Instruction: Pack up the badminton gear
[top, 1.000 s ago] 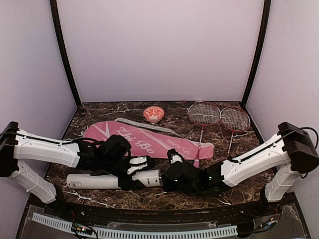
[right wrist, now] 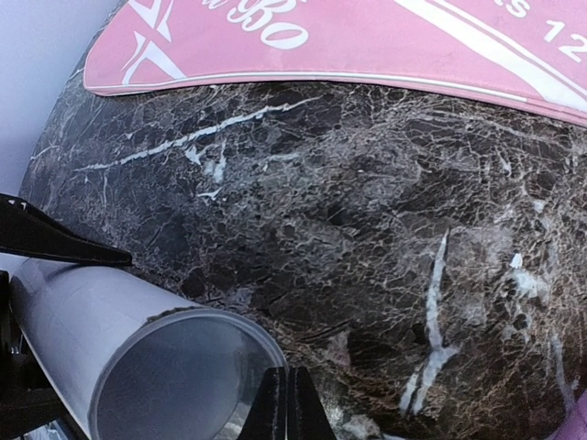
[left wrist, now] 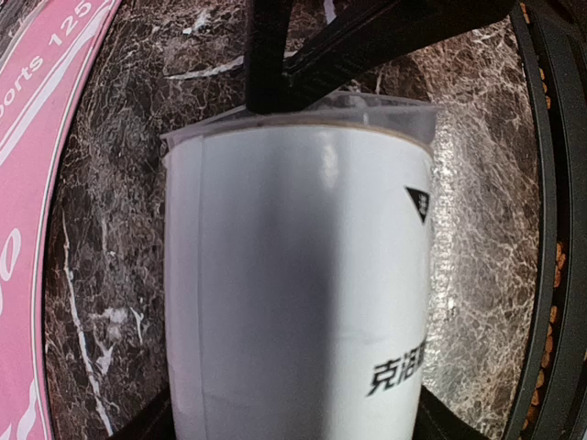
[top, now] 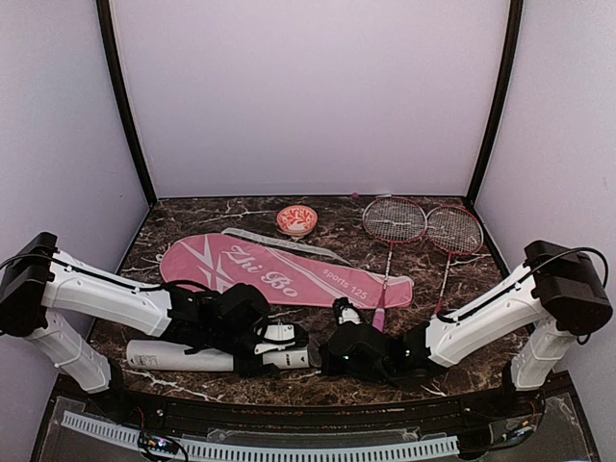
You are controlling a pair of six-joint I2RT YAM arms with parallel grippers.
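Note:
A white shuttlecock tube (top: pixel 178 356) lies lengthwise near the table's front edge. Around its right part sits my left gripper (top: pixel 276 358), a finger on either side of the tube; whether they press on it is unclear. At the tube's right end is my right gripper, shut, its tips by the rim of the clear-rimmed mouth (right wrist: pixel 179 376). Nothing clearly shows between those tips. The pink racket bag (top: pixel 289 274) lies flat behind the arms. Two rackets, one (top: pixel 395 219) beside the other, rest at the back right.
A small red-and-white bowl (top: pixel 296 219) stands behind the bag. The pink racket handle (top: pixel 378 319) reaches forward close to my right arm. A dark rail (top: pixel 289 412) runs along the front edge. Bare marble shows at the back left.
My left gripper has shifted right and slightly forward along the tube, closer to its end. The tube itself has sunk at its right end. My right gripper stays almost in place.

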